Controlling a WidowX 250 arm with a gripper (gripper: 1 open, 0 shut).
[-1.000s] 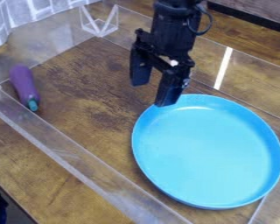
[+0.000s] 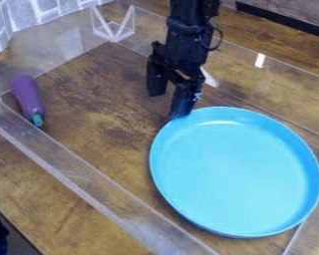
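My gripper (image 2: 169,92) is a black two-fingered tool in the upper middle, pointing down just behind the back-left rim of a large round blue tray (image 2: 235,169). It stands open, low over the wooden surface. Whether its lower finger touches the tray's rim I cannot tell.
A purple object with a teal tip (image 2: 28,100) lies at the left by the clear wall. A white frame-like piece (image 2: 112,25) is at the back left. Bare wood (image 2: 96,149) fills the space left of the tray.
The arm has shifted slightly leftward from where it was a second ago. The tray and purple object have stayed put.
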